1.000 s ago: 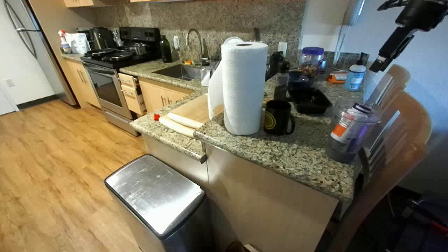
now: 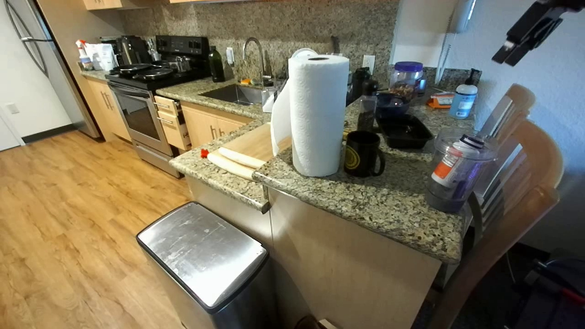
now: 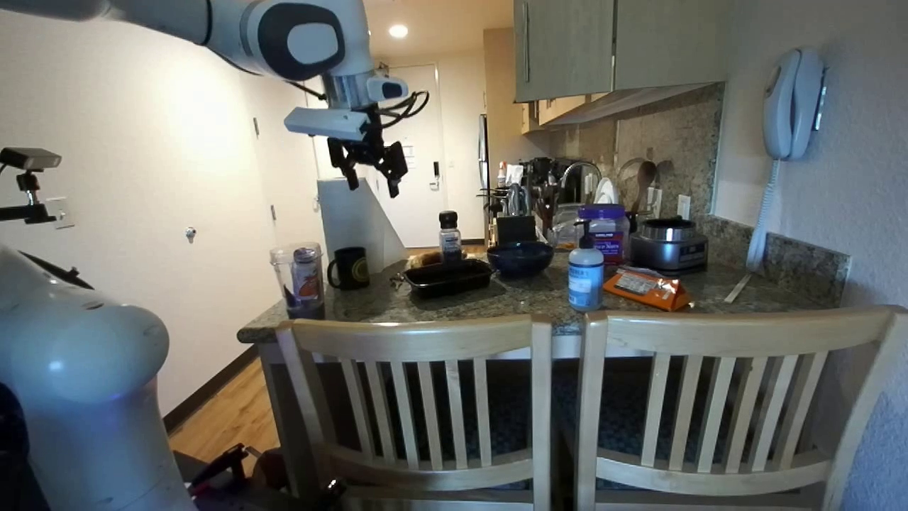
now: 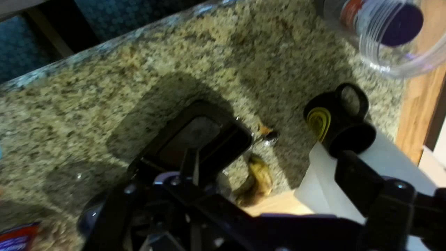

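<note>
My gripper (image 3: 372,184) hangs above the counter, its two fingers spread wide and nothing between them. In the wrist view one dark finger (image 4: 355,177) reaches in at the lower right, while the other is at the lower left over the black tray. The rectangular black tray (image 3: 447,277) stands empty on the granite counter (image 2: 392,205). Beside it is a black mug (image 2: 362,154) with a yellow emblem, upright. A clear plastic container (image 2: 460,170) with a labelled bottle inside stands by the counter's near corner. The paper towel roll (image 2: 318,115) rises tall next to the mug.
A blue soap bottle (image 3: 585,277), an orange packet (image 3: 648,289), a dark bowl (image 3: 520,258) and a purple-lidded jar (image 3: 604,231) crowd the other end. Wooden chairs (image 3: 417,339) line the counter. Bare granite (image 4: 200,54) lies along the chair side.
In exterior view 1 my gripper has risen and now shows higher at the upper right edge. The objects on the counter have not moved.
</note>
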